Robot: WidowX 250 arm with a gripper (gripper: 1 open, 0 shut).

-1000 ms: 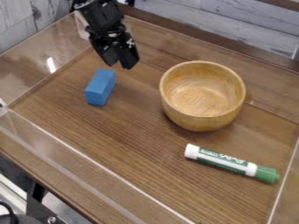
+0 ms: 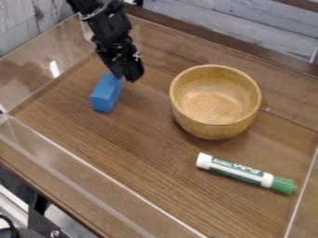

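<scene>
The black gripper [image 2: 123,67] reaches down from the top left, its tips just above and beside the upper end of a blue block [image 2: 106,93] lying on the wooden table. Whether its fingers are apart or around anything is hard to make out.
A round wooden bowl [image 2: 214,123] stands right of the block. A white and green cylinder [image 2: 245,172] lies at the lower right. The lower middle of the table [image 2: 125,177] is clear, and cables show at the bottom left edge.
The gripper has moved slightly left and down, closer to the blue block. The block, bowl and cylinder look unmoved.
</scene>
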